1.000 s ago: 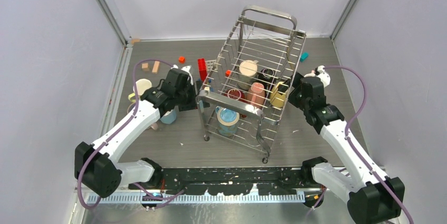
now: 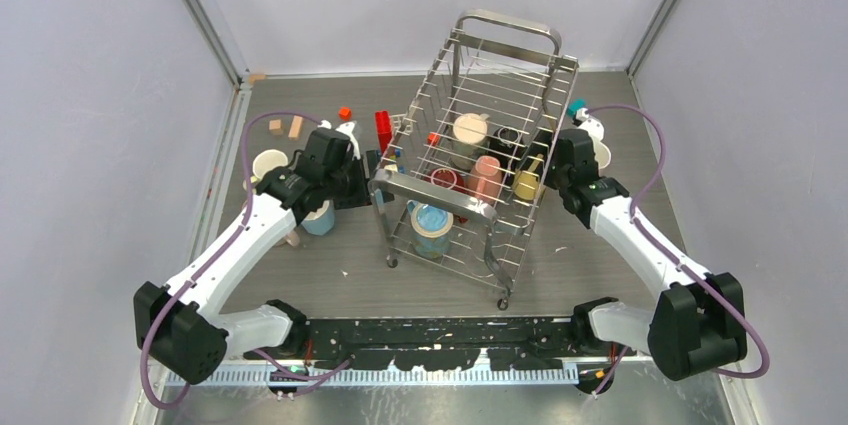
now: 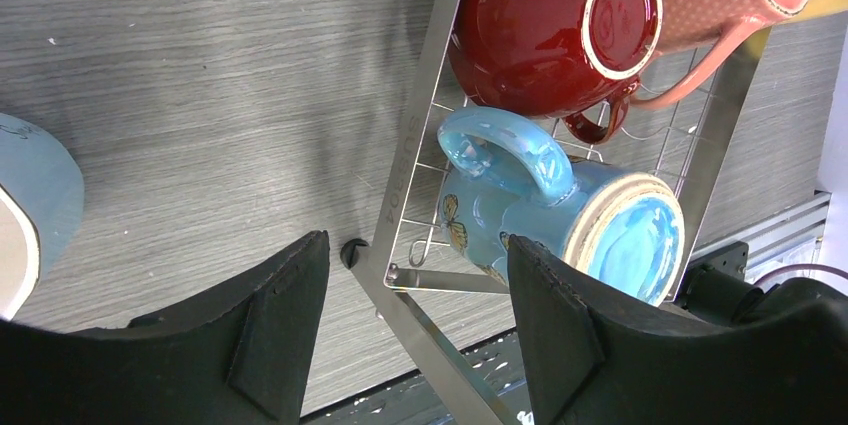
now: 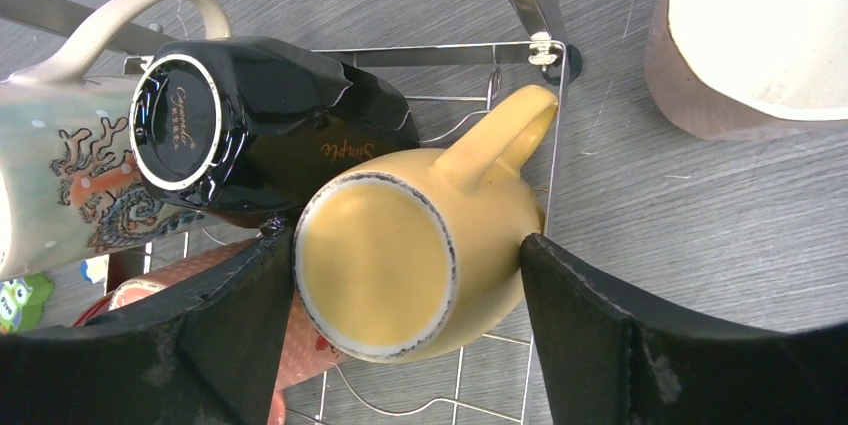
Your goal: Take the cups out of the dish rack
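Note:
The wire dish rack (image 2: 478, 35) holds several cups on its side. My right gripper is around the yellow mug (image 4: 430, 235), fingertips at either side; whether it grips is unclear. Beside that lie a black mug (image 4: 275, 125), a patterned mug (image 4: 80, 175) and a pink cup (image 2: 485, 180). My left gripper stands open at the rack's left end, by the blue mug (image 3: 540, 225); a red mug (image 3: 550, 25) lies above that.
More cups stand on the table outside the rack, a blue one (image 3: 40, 195) on the left and a pale one (image 4: 755, 30) on the right. Small blocks (image 2: 296, 127) lie at the back left.
My right arm has moved leftward, bringing the gripper into the rack at the yellow mug. The left arm has shifted slightly.

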